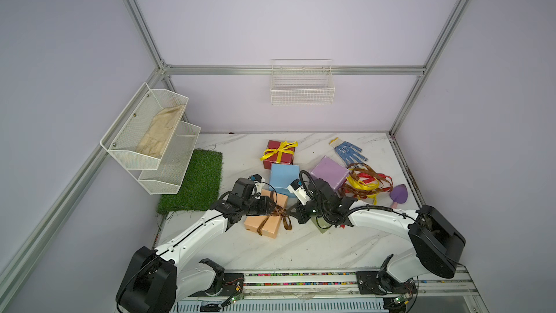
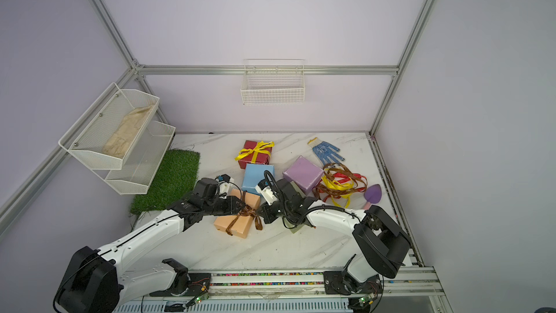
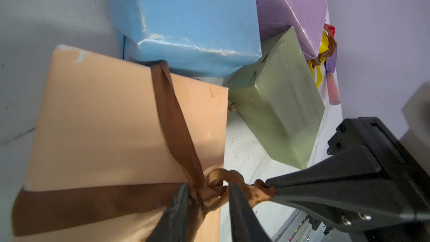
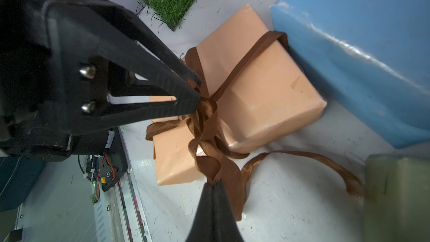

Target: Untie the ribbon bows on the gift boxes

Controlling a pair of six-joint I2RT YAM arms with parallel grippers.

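The orange box (image 3: 103, 116) is crossed by a brown ribbon (image 3: 172, 121), whose bow knot (image 3: 208, 195) sits near the box's right side. Around that knot, my left gripper is part open, its blurred fingers (image 3: 177, 215) on either side of the ribbon. On the right, my right gripper is shut on a ribbon loop (image 4: 208, 166), drawn out past the box edge. One loose ribbon tail (image 4: 309, 156) lies on the table. Behind stands a red box (image 1: 272, 161) with a yellow bow (image 1: 280, 150).
Close around are a blue box (image 1: 285, 176), a purple box (image 1: 330, 171) and a tilted green box (image 3: 282, 103). Loose ribbons (image 1: 366, 180), a glove (image 1: 348, 152) and a purple brush (image 1: 398, 193) lie to the right. The front tabletop (image 1: 312, 254) is clear.
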